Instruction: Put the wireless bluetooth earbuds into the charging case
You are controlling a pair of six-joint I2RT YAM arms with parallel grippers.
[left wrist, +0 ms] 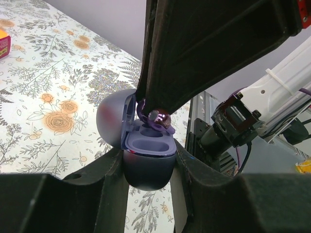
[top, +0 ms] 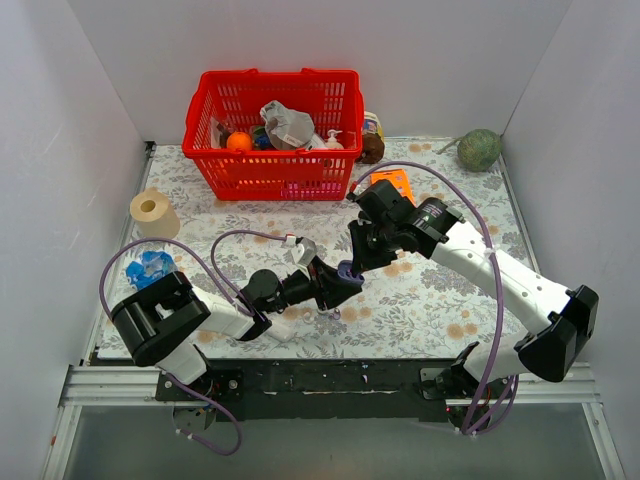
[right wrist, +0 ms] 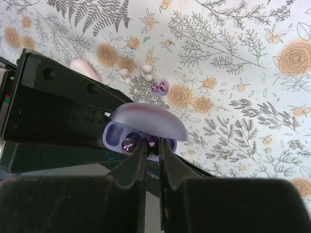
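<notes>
The purple charging case (left wrist: 149, 165) has its lid (left wrist: 115, 119) standing open, and my left gripper (top: 343, 284) is shut on its body. From above, my right gripper (top: 357, 265) reaches into the open case. One shiny purple earbud (right wrist: 129, 145) sits in a well of the case. Another earbud (right wrist: 153, 145) shows between the right fingertips, over the case. These fingers stand close together with a narrow gap, and whether they still grip it is unclear. In the left wrist view, an earbud (left wrist: 159, 118) is right under a right fingertip; how deep it sits is hidden.
Small purple pieces (right wrist: 160, 87) and white earbuds (right wrist: 146, 73) lie on the patterned table below, near a whitish rounded object (right wrist: 84, 69). A red basket (top: 270, 180) stands at the back. The table's right side is largely clear.
</notes>
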